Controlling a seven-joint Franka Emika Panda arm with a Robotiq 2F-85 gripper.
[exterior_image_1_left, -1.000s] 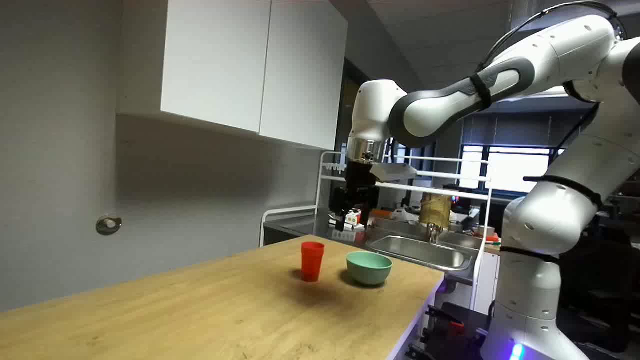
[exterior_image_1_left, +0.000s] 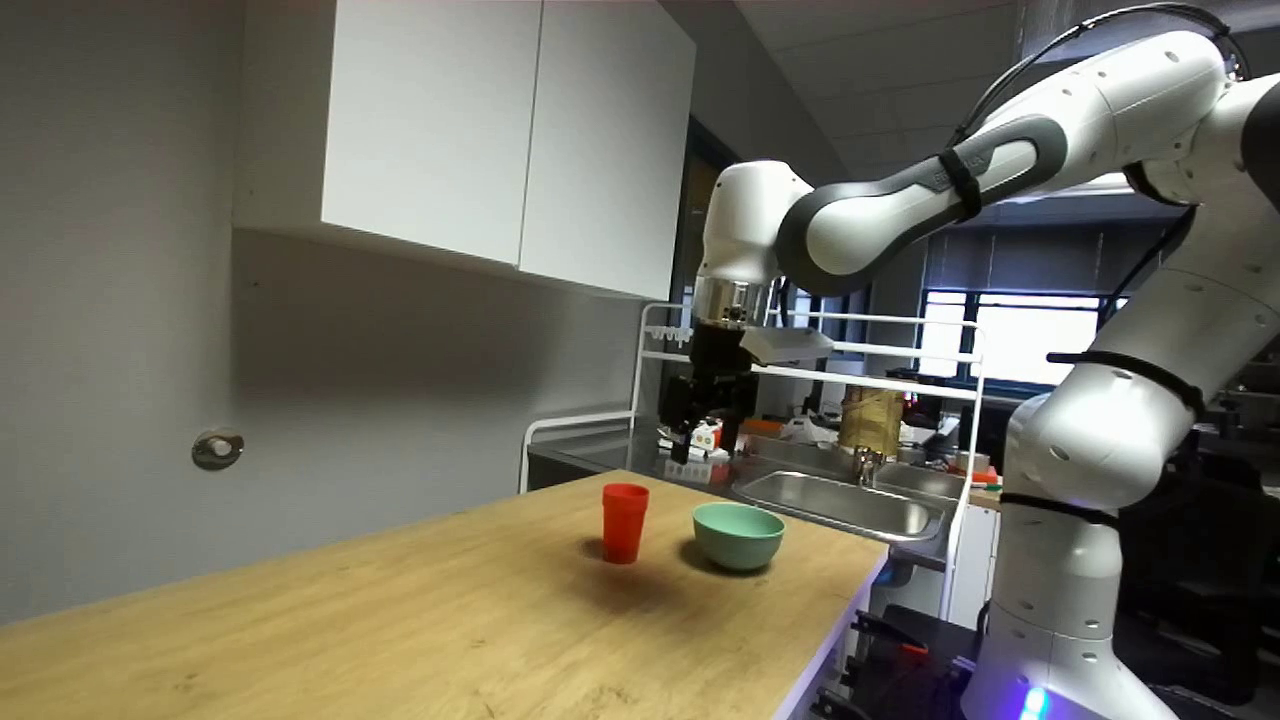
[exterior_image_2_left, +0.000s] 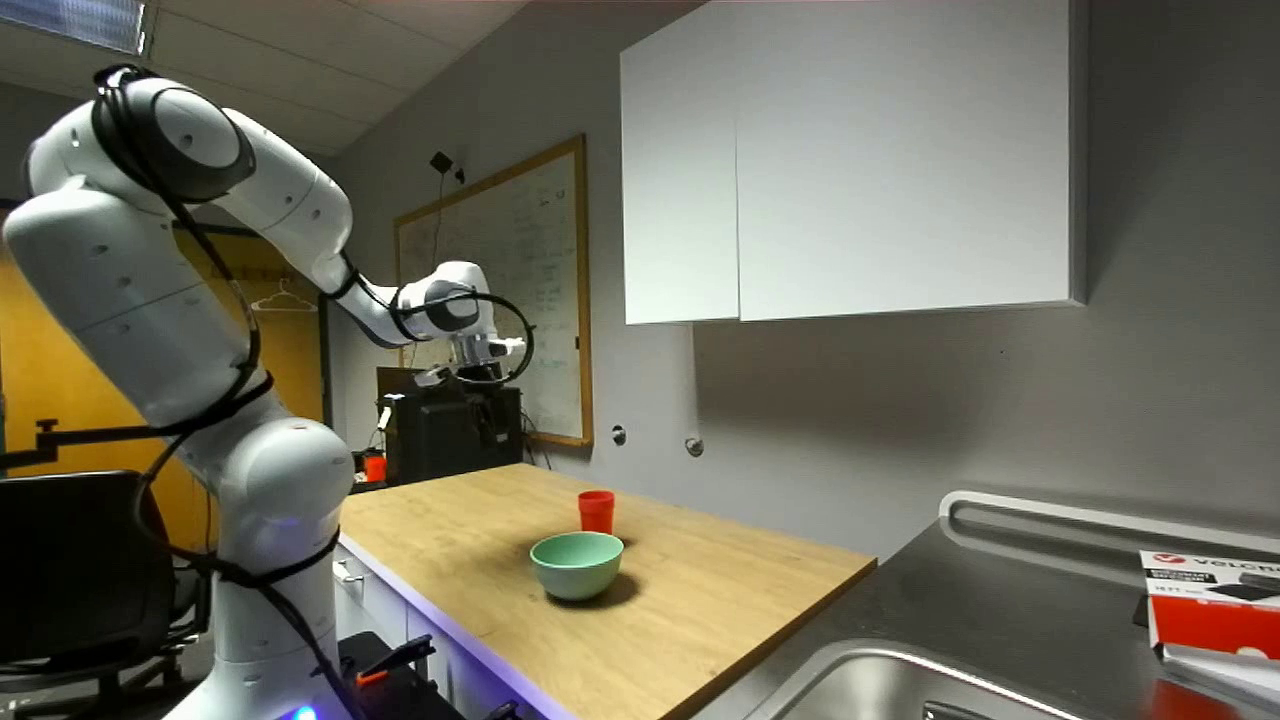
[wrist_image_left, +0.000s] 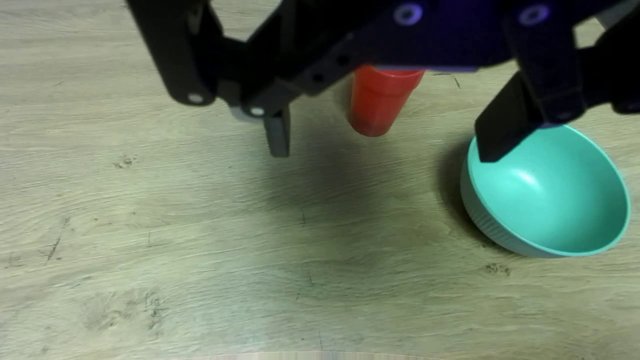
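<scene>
A red cup (exterior_image_1_left: 624, 524) stands upright on the wooden table, with a green bowl (exterior_image_1_left: 738, 536) to its right and a gap between them. From the other side, the cup (exterior_image_2_left: 596, 511) shows behind the bowl (exterior_image_2_left: 577, 565). My gripper (exterior_image_1_left: 704, 454) hangs above the table, higher than both. Seen from the wrist, the gripper is open, its fingers wide apart with the red cup showing between the tips. The cup (wrist_image_left: 382, 102) is partly covered there by the gripper's body. One fingertip overlaps the edge of the bowl (wrist_image_left: 552, 192) in that view. The bowl looks empty.
The table (exterior_image_1_left: 396, 612) is bare to the left of the cup. White cabinets (exterior_image_1_left: 480, 132) hang on the wall above. Beyond the table's far end are a sink (exterior_image_1_left: 846, 502) and a white rack (exterior_image_1_left: 828, 346). A boxed item (exterior_image_2_left: 1212, 612) lies on the dark counter.
</scene>
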